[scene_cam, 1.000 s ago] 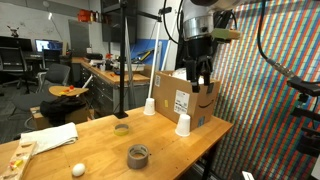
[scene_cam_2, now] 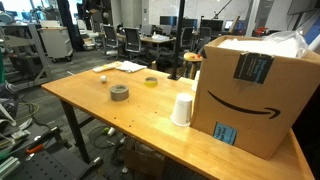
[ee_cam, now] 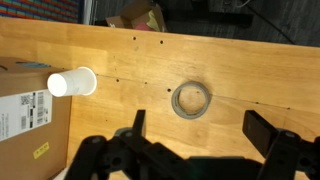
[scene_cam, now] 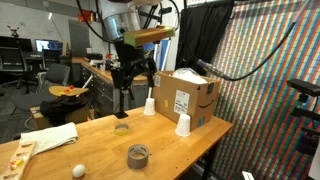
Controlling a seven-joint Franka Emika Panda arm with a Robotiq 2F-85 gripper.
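Note:
My gripper [scene_cam: 136, 83] hangs high above the table, open, with nothing between its fingers. In the wrist view its two dark fingers [ee_cam: 258, 128] stand wide apart. A grey tape roll [ee_cam: 191, 100] shows between and slightly beyond them, lying flat on the wood well below. That roll [scene_cam_2: 120, 93] also appears in exterior view 2. Behind it lies a smaller yellowish roll [scene_cam_2: 151, 82]. A white cup [scene_cam: 183, 125] stands near the box, and a second white cup [scene_cam: 150, 106] stands farther back. A small white round object [scene_cam: 78, 171] rests at the left.
A large cardboard box [scene_cam_2: 250, 95] with plastic in its top fills the table's right end. White cloth [scene_cam: 55, 138] and a pale tray [scene_cam: 17, 160] occupy the left side. Bare wood surrounds the grey roll.
The arm and gripper have swung left in exterior view 1, from above the cup and box area to over the tape rolls. The table objects have not moved.

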